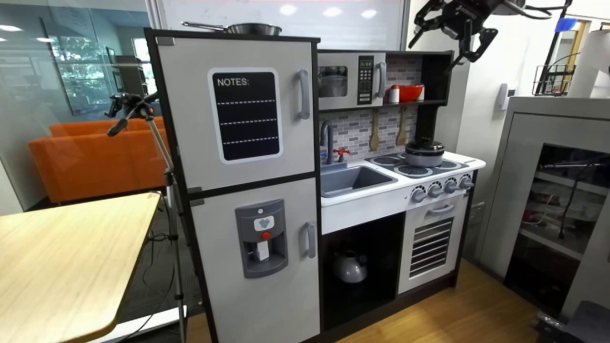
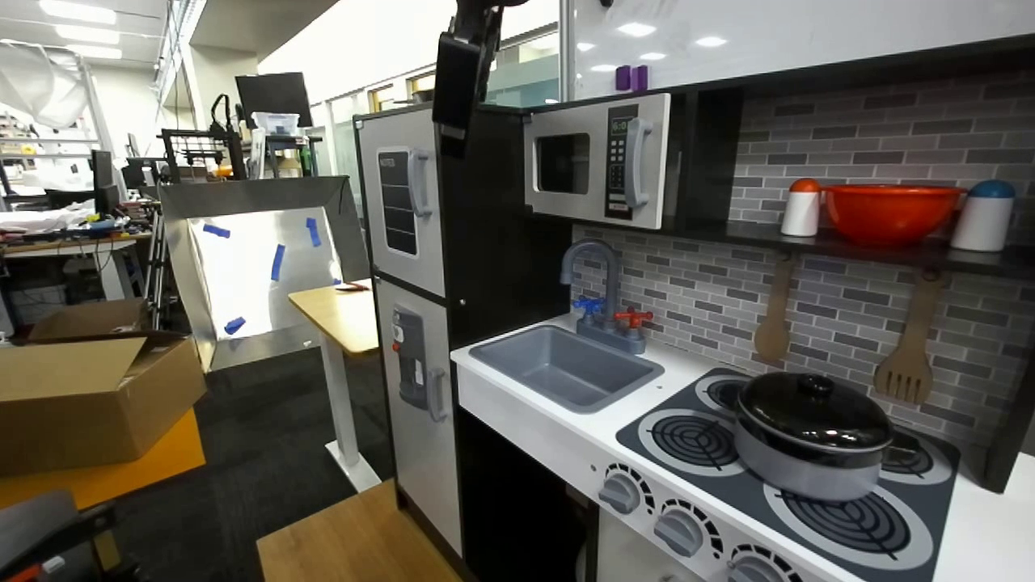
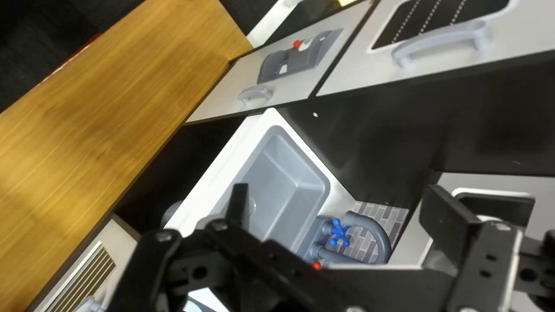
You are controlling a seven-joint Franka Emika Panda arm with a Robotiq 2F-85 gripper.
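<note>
My gripper [image 1: 433, 54] hangs high at the upper right in exterior view 1, in front of the toy kitchen. In the wrist view its two fingers stand wide apart, with nothing held between them. Through that gap show the grey sink [image 3: 270, 177], the faucet [image 3: 378, 236] and its blue tap handle [image 3: 339, 233]. Exterior view 2 catches a dark finger [image 2: 458, 82] at the top, overlapping the fridge's upper corner from that angle. The microwave [image 2: 597, 160] appears closed. A black-lidded pot [image 2: 813, 436] rests on the stove.
A red bowl [image 2: 890, 212] sits between two shakers on the shelf. Wooden utensils [image 2: 910, 349] hang below it. On top of the fridge lies a pan [image 1: 253, 28]; a kettle [image 1: 350, 267] stands in the lower opening. The sink basin looks empty.
</note>
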